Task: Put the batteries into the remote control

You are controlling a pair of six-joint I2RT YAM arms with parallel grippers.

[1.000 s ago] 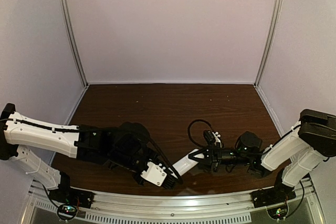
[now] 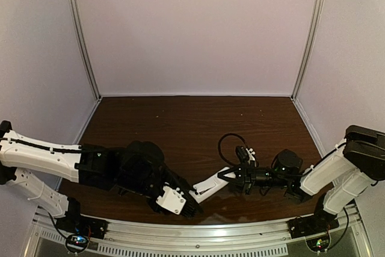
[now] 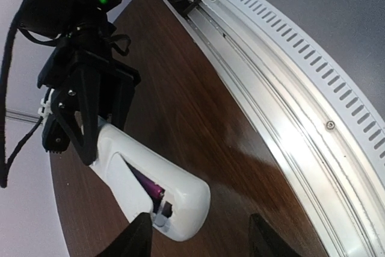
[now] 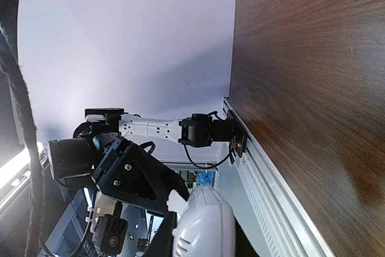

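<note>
The white remote control [image 2: 212,186] is held in my right gripper [image 2: 227,174], shut on its far end. In the left wrist view its battery compartment faces up, with a purple battery [image 3: 147,182] lying inside and a loose-looking white cover [image 3: 123,188] along its side. My left gripper stands open at the remote's near end, one fingertip beside that end, nothing clearly between the fingers. In the right wrist view the remote [image 4: 203,227] fills the bottom centre, under the left gripper's black body.
The wooden table [image 2: 150,112] is clear behind the arms. The metal front rail [image 3: 283,148] runs close beside the remote, with walls on the other three sides.
My left gripper has shifted slightly to the left, away from the remote's end, exposing more of the remote in the top view. The right arm is nearly still.
</note>
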